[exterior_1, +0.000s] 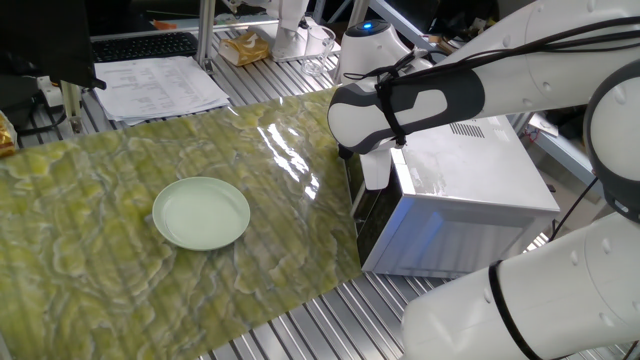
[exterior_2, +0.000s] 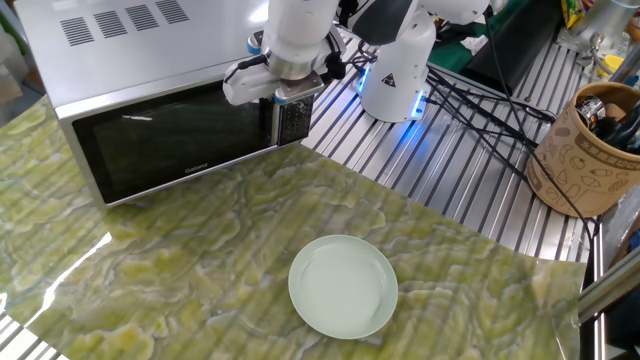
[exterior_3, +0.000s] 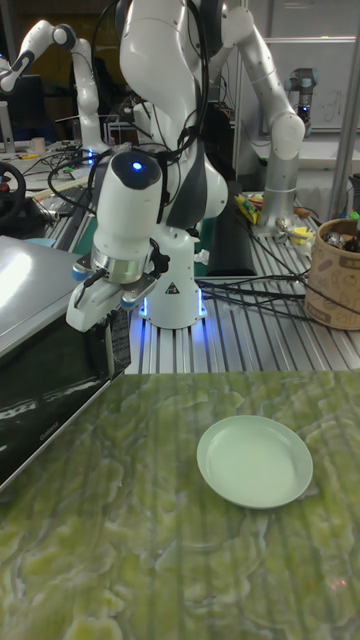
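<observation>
A microwave (exterior_2: 160, 60) with a dark glass front stands on the table, its door (exterior_2: 170, 140) closed. My gripper (exterior_2: 284, 98) is in front of the door's right side, at the upper part of the upright handle (exterior_2: 277, 122). In the third exterior view, the gripper's white body (exterior_3: 94, 303) is tilted over the same edge of the microwave. Whether the fingers touch or surround the handle cannot be made out, nor how far apart they are. A pale green plate (exterior_1: 202, 213) lies empty on the green marbled mat, well apart from the gripper.
The marbled mat (exterior_2: 200, 270) is bare around the plate and before the microwave. Beyond the mat stands a brown patterned bucket (exterior_2: 575, 160) filled with items, with black cables (exterior_2: 490, 130) running nearby. Papers (exterior_1: 160, 88) lie past the mat's far edge in the first exterior view.
</observation>
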